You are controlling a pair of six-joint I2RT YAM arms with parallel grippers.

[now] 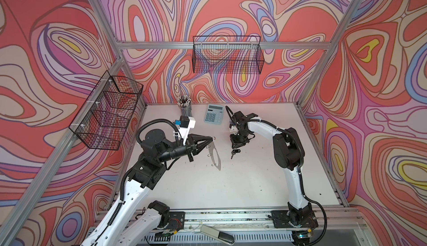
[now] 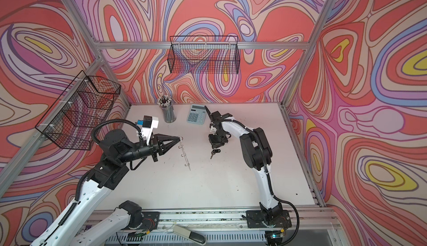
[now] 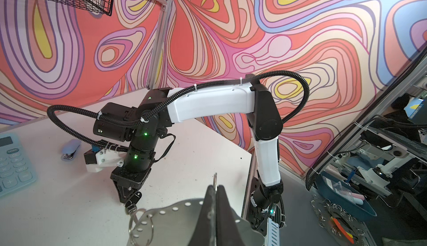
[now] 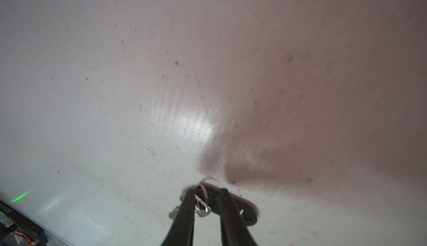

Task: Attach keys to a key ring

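Observation:
My left gripper (image 1: 212, 139) is shut on a small ring at the top of a thin grey metal plate (image 1: 214, 156), which hangs below it. Holes line the edge of that plate (image 3: 178, 214), and a loose ring (image 3: 141, 228) hooks through it in the left wrist view. On the white table lies a key set (image 2: 215, 151): a dark fob (image 4: 246, 212), a silver ring (image 4: 204, 199) and a silver key (image 4: 174, 212). Pointing down, my right gripper is open above it, its fingertips either side of the silver ring as seen. Their height above it cannot be told.
A blue calculator (image 1: 214, 114) and a holder of thin rods (image 1: 184, 105) stand at the back. Behind the right arm is a purple stapler (image 3: 71, 148). The front and right of the table (image 1: 266, 183) are bare.

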